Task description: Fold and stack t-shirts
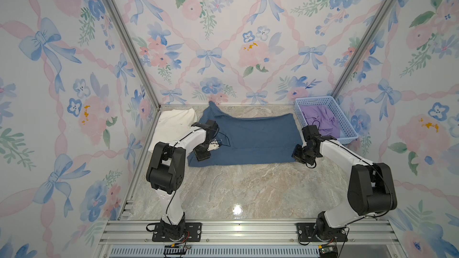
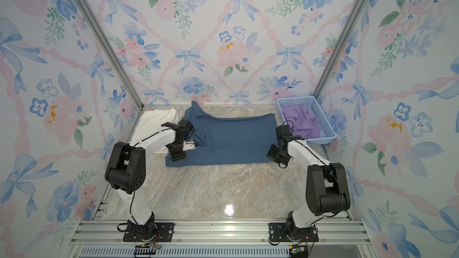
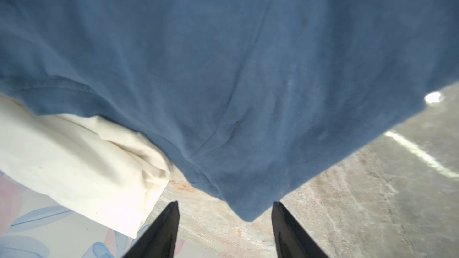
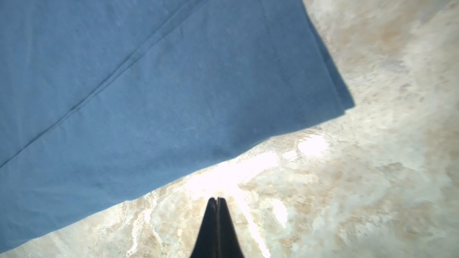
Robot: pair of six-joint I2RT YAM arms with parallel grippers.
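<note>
A dark blue t-shirt (image 1: 260, 136) lies spread wide over the table, with a long crease running near its front edge. Over its left end hovers my left gripper, open, a pointed blue corner showing between its fingers without being gripped. In the right wrist view the shirt's hemmed right corner (image 4: 306, 81) lies flat. My right gripper is shut just in front of the shirt's front edge, and only table shows at its fingertips. The top views hide the cloth beneath both grippers.
A folded white cloth (image 1: 169, 121) lies at the left, touching the blue shirt's edge. At the back right stands a light blue basket (image 1: 352, 123) holding purple cloth (image 1: 322, 118). Bare marble table (image 1: 258, 188) stretches across the front.
</note>
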